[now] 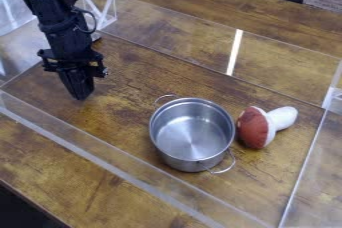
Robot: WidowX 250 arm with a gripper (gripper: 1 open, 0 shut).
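The black robot gripper (78, 84) hangs low over the wooden table at the left, its fingers pointing down and shut, with nothing visible between them. To its right, a steel pot (191, 132) with wire handles stands on the table. A plush mushroom (261, 127) with a red-brown cap and white stem lies on its side just right of the pot.
Clear plastic walls border the wooden work area (147, 52) along its sides. The back of the work area is bare, apart from a white strip (235, 47) on the clear wall there.
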